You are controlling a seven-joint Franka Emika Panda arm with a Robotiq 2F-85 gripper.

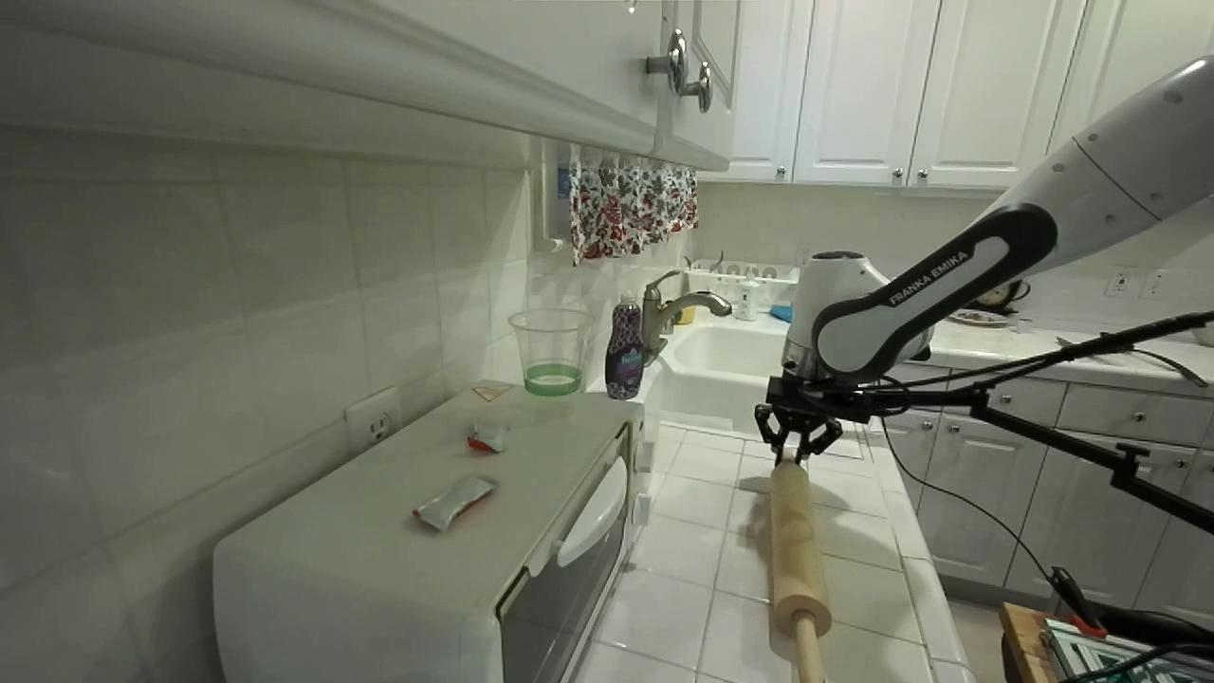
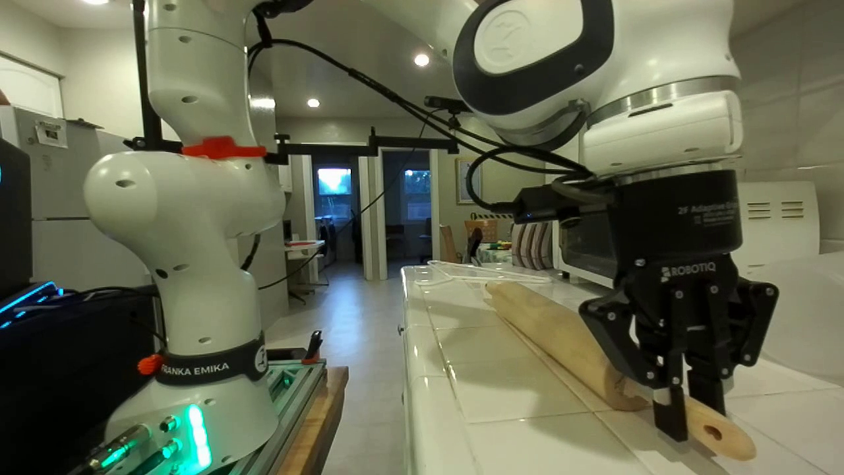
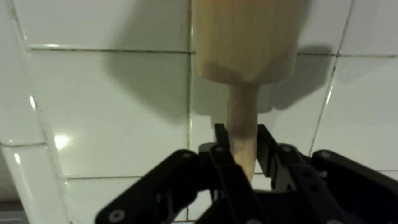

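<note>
A wooden rolling pin (image 1: 800,552) lies lengthwise along the white tiled counter, its near handle running out of the bottom of exterior view 1. My gripper (image 1: 792,455) points down at the pin's far end, shut on the handle there. In the wrist view the handle (image 3: 242,112) passes between the two black fingers, and the thick barrel (image 3: 246,41) lies ahead of them. From exterior view 2, the gripper (image 2: 686,411) straddles the handle, whose rounded tip (image 2: 724,434) sticks out past the fingers.
A white toaster oven (image 1: 376,558) stands left of the pin, with two small packets on top. Behind it are a clear tub (image 1: 552,347) and a purple soap bottle (image 1: 625,353). The sink (image 1: 723,364) lies beyond; the counter's open edge runs along the right.
</note>
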